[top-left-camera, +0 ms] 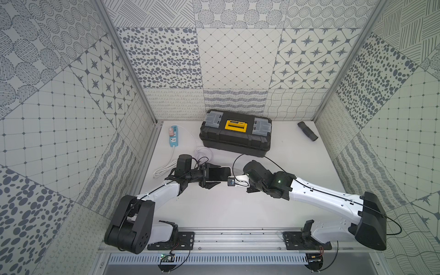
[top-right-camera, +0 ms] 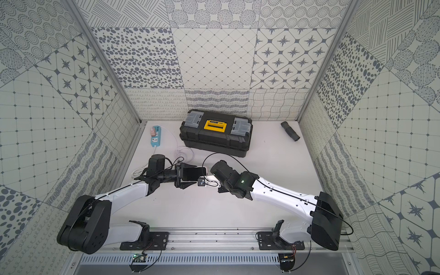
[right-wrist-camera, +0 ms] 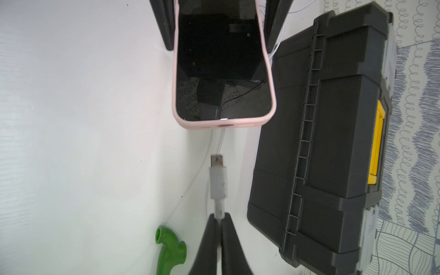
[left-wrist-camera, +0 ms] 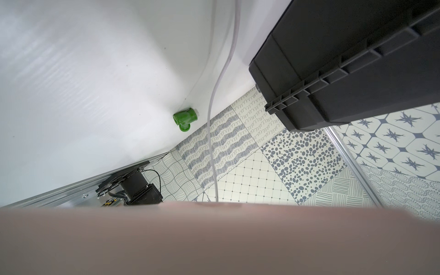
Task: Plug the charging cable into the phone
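Note:
A pink-cased phone is held at its sides by my left gripper, screen up; in the left wrist view its case fills the bottom. My right gripper is shut on the white charging cable plug, whose metal tip points at the phone's bottom edge, a short gap apart in the right wrist view. The two grippers face each other over the middle of the table.
A black toolbox stands behind the grippers. A power strip and white cords lie at the left, a dark object at the back right. A green fitting lies on the table.

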